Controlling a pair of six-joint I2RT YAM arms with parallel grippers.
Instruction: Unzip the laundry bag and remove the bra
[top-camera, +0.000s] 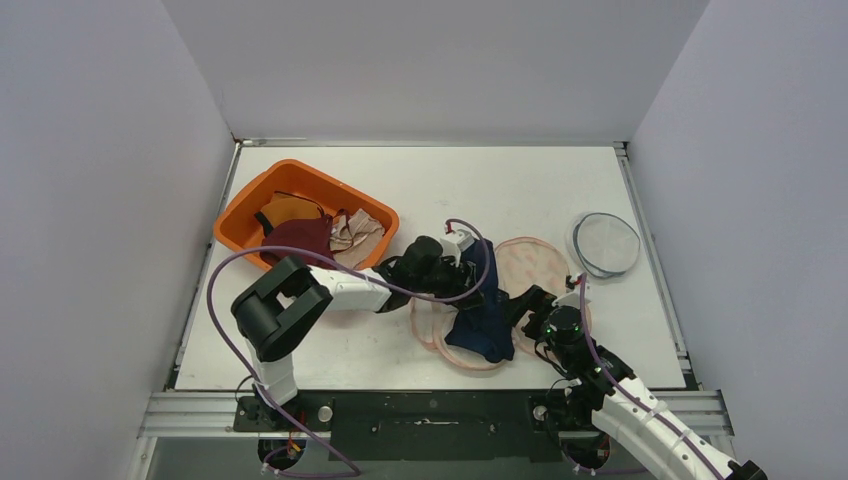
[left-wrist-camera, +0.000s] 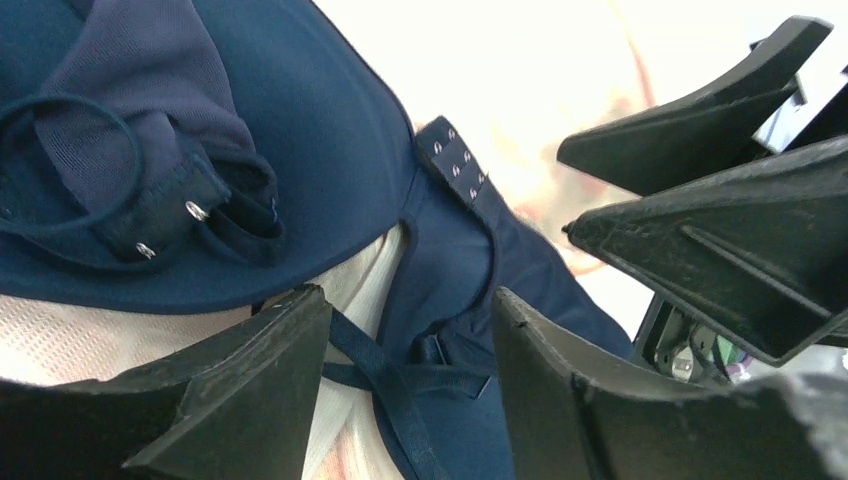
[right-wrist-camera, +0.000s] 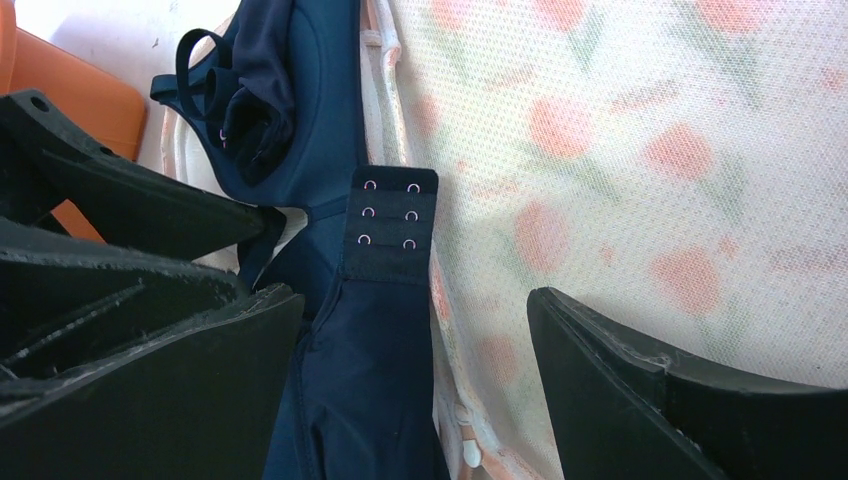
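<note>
A navy bra (top-camera: 483, 325) lies across the open, peach-edged laundry bag (top-camera: 531, 262) at the middle of the table. In the left wrist view my left gripper is open over the bra, a thin navy strap (left-wrist-camera: 400, 410) showing between its fingers. My right gripper stands open at the bra's right side. The bra's hook-and-eye band (right-wrist-camera: 390, 225) and the floral mesh (right-wrist-camera: 620, 200) of the bag show between and beyond its fingers. Neither gripper visibly pinches cloth. A zipper pull (right-wrist-camera: 471, 452) shows along the bag's edge in the right wrist view.
An orange bin (top-camera: 232, 228) with folded garments stands at the back left, close to the left arm. A round white mesh item (top-camera: 607, 244) lies at the back right. The table (top-camera: 470, 180) behind the bag is bare.
</note>
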